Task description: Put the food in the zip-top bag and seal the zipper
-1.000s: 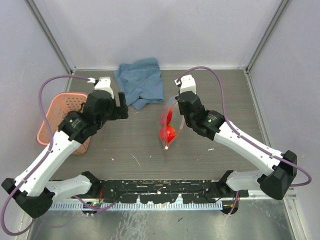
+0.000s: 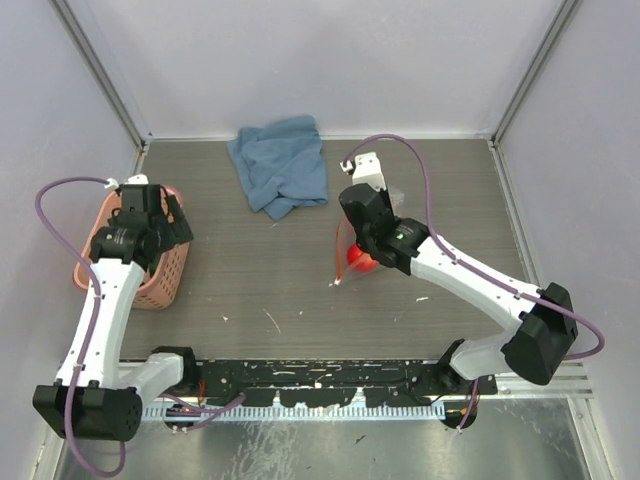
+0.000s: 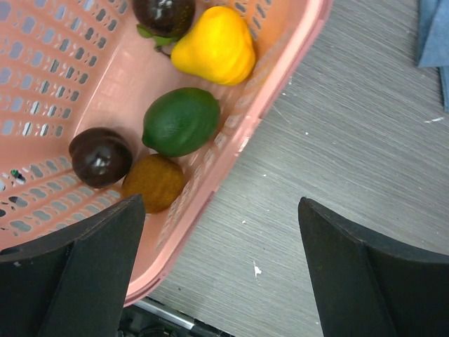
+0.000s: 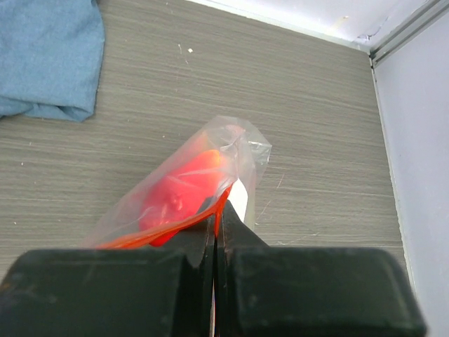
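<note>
My left gripper is open above the pink basket (image 3: 224, 175), which holds a yellow pepper (image 3: 214, 45), a green avocado or lime (image 3: 181, 121), dark round produce (image 3: 99, 158) and a brown round piece (image 3: 153, 184). My right gripper is shut on the orange zipper edge of the clear bag (image 4: 238, 147) at centre right. Red food (image 4: 182, 189) is inside the bag, which is partly hidden by the right arm in the top view.
A folded blue cloth (image 2: 278, 165) lies at the back centre. The middle of the table and the area right of the bag are clear. Walls bound the sides and back.
My left gripper has moved left from over the table to over the basket. My right gripper has shifted slightly, still with the bag in it.
</note>
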